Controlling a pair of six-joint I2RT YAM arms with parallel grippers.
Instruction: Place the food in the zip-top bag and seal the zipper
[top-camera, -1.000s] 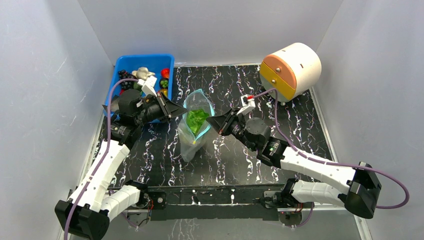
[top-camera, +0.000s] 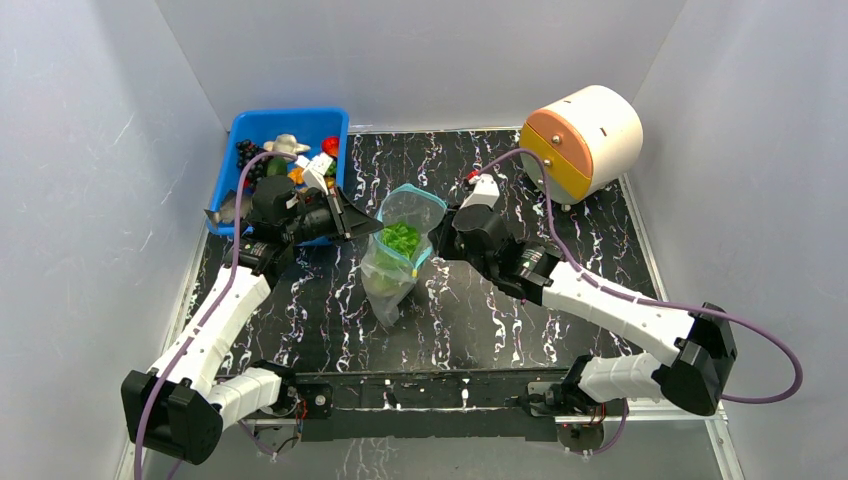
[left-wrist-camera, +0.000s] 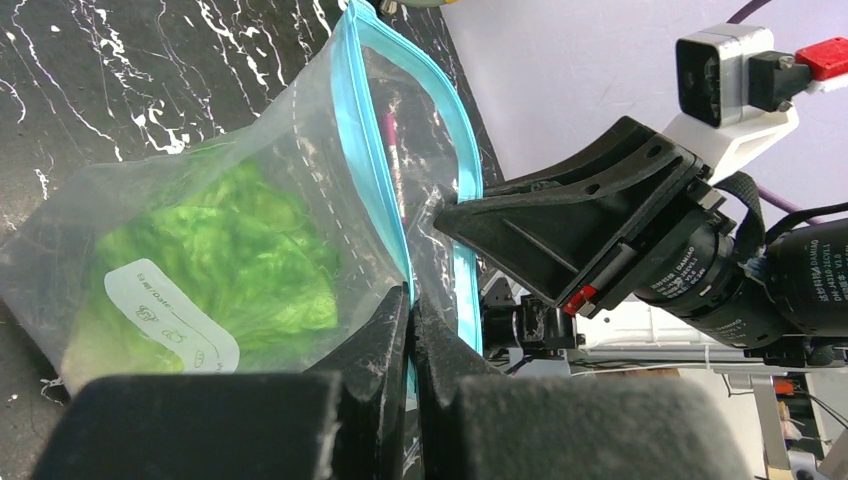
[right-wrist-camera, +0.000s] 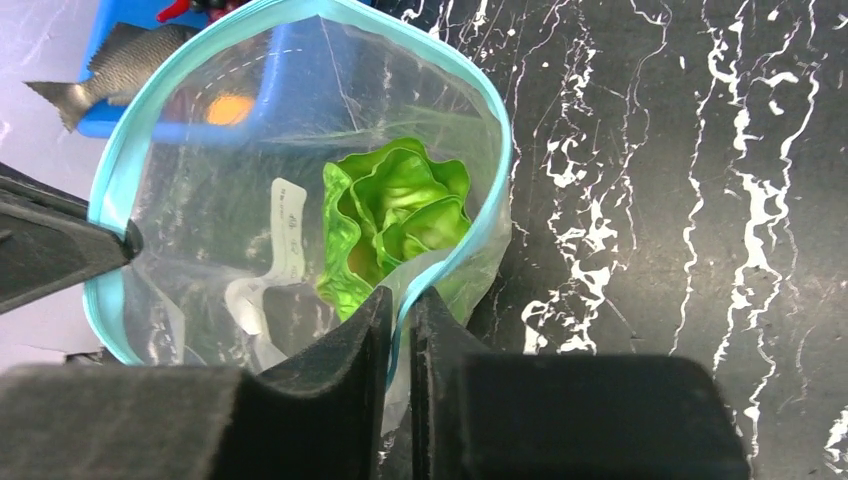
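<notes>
The clear zip top bag (top-camera: 384, 292) with a blue zipper rim stands open above the middle of the counter. Green leafy lettuce is inside it, also visible through the plastic in the left wrist view. My left gripper is shut on the blue rim at the bag's left side. Across the mouth, my right gripper has its fingers close together with the rim running between them. The mouth gapes between the two grippers. In the top view, the right fingertips are partly hidden by the gripper's own body.
A blue bin (top-camera: 347, 130) with several fruits, vegetables and a fish (right-wrist-camera: 145, 65) stands at the back left, under the left arm. A cream and orange drum-shaped container (top-camera: 600, 140) sits at the back right. The front of the marbled counter (top-camera: 470, 335) is clear.
My right gripper swung to a new angle. The bag's mouth is wider and slightly further right. The left gripper shifted slightly right.
</notes>
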